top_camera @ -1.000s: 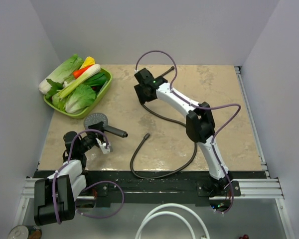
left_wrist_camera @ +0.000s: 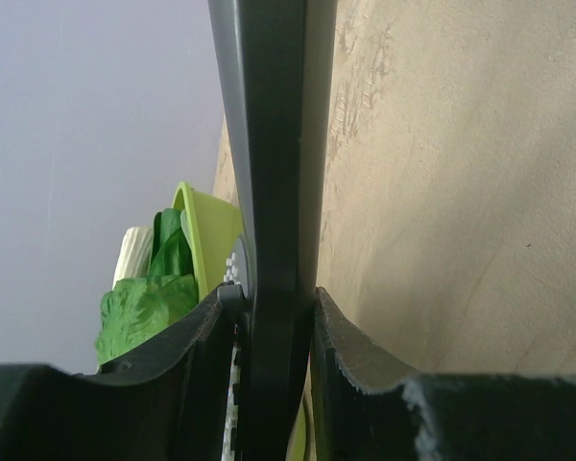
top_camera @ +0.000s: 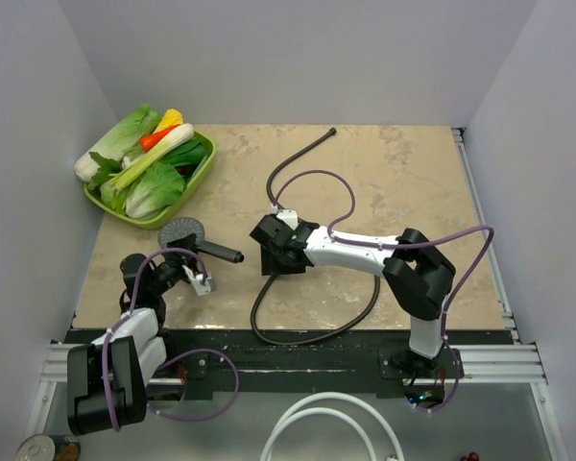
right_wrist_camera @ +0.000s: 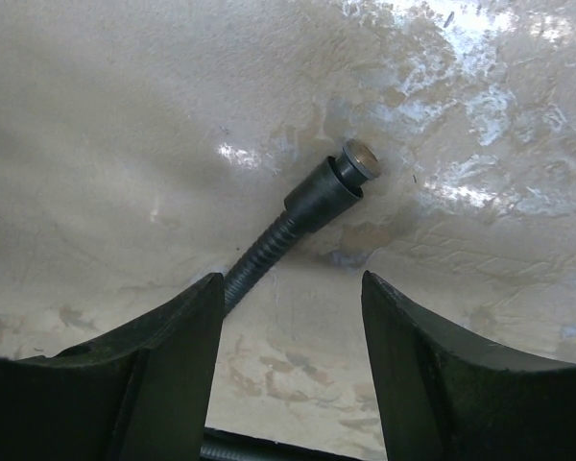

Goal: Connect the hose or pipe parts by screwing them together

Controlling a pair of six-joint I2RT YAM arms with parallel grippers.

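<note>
A black hose (top_camera: 312,338) curves over the worktop, its far end (top_camera: 331,133) at the back. In the right wrist view the other end, a threaded connector (right_wrist_camera: 323,194), lies below my right gripper, which is open and empty, hovering over it; from above this gripper (top_camera: 283,259) hides that end. At the left, the shower head (top_camera: 182,230) lies with its dark handle (top_camera: 226,254) pointing right. My left gripper has its fingers round the handle, which fills the space between them.
A green basket of vegetables (top_camera: 173,197) stands at the back left. White hoses (top_camera: 346,403) lie below the front edge. Walls bound the worktop at back and sides; its back right is clear.
My right gripper has moved from the back middle toward the front, down over the near hose end, which it now covers in the top view. The left arm has not visibly moved.
</note>
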